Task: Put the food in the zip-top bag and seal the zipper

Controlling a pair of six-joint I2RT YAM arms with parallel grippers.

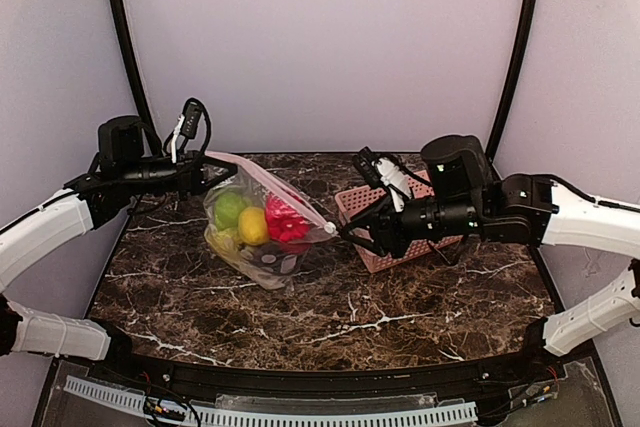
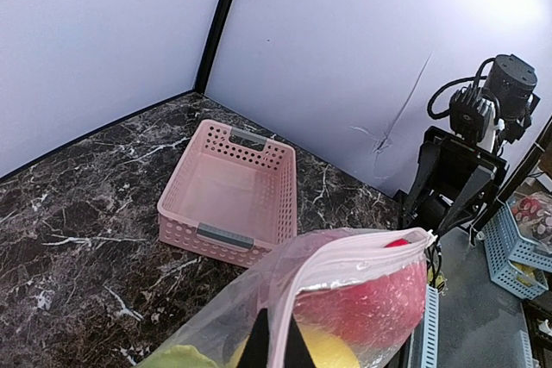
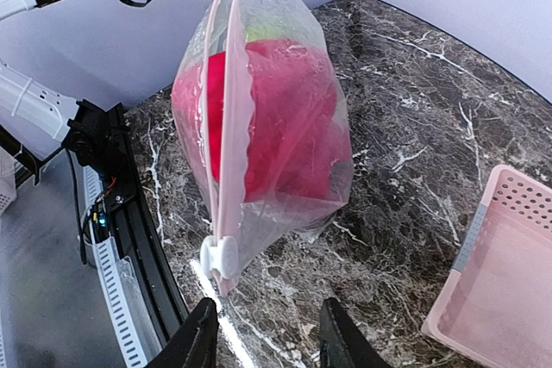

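The clear zip-top bag (image 1: pixel 228 242) hangs stretched, its pink zip strip (image 1: pixel 265 179) sloping down to the right. Inside it show a green item (image 1: pixel 230 209), a yellow one (image 1: pixel 254 226) and a red one (image 1: pixel 285 219). My left gripper is shut on the strip's upper left end. At the strip's other end sits the white slider (image 3: pixel 219 256). Just beyond this slider, my right gripper has its fingers (image 3: pixel 205 329) apart, with only tabletop seen between them; it looks clear of the bag.
A pink basket (image 2: pixel 183 228), empty in the left wrist view, stands on the dark marbled table (image 1: pixel 300 332) behind the right gripper. The table's front is clear.
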